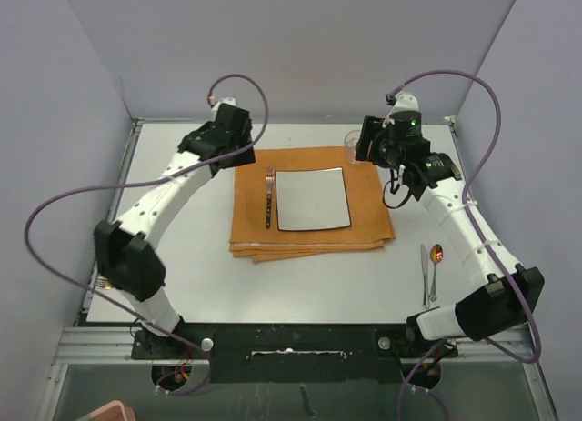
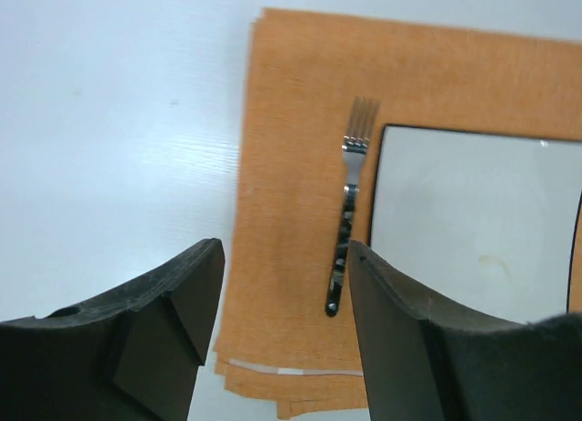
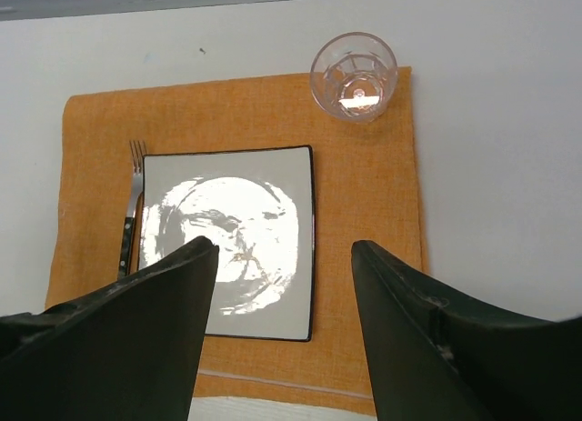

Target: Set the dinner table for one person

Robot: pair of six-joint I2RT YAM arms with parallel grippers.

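Observation:
An orange placemat [image 1: 370,203] lies on the white table, with a square white plate [image 1: 312,200] on it. Close along the plate's left edge rests a black-handled fork [image 2: 348,203], tines pointing away. My left gripper hovers above the mat's left side, open and empty, apart from the fork. At the mat's far right corner stands a clear glass [image 3: 355,78]. My right gripper is over the mat, open with nothing between its fingers. To the right of the mat lie a knife [image 1: 425,274] and a spoon [image 1: 436,260], side by side.
Another fork with a golden end [image 1: 102,284] lies at the table's left edge, partly hidden by my left arm. Free table [image 1: 318,289] stretches in front of the mat. Purple cables loop beside both arms.

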